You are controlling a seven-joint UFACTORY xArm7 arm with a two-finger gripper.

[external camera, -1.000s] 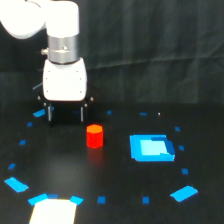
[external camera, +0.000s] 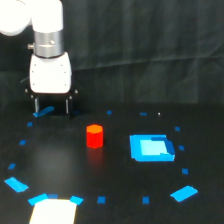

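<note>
A small red block (external camera: 94,137) with a lighter orange-red top stands on the dark table, left of the centre. To its right lies a blue square (external camera: 136,152) with a white patch (external camera: 154,148) in its middle. My white arm (external camera: 50,72) reaches down from the upper left. Its gripper (external camera: 53,110) is open, the two dark fingers wide apart and nothing visible between them. It stands behind and left of the red block, clear of it. The finger outlines are hard to make out against the black backdrop.
Blue tape pieces mark the table, with larger ones at the left (external camera: 16,184) and right (external camera: 184,193). A pale square (external camera: 53,212) shows at the bottom edge. The table between red block and blue square is clear.
The arm and gripper have shifted left and slightly up in the view, farther from the red block. The red block and blue square have not moved.
</note>
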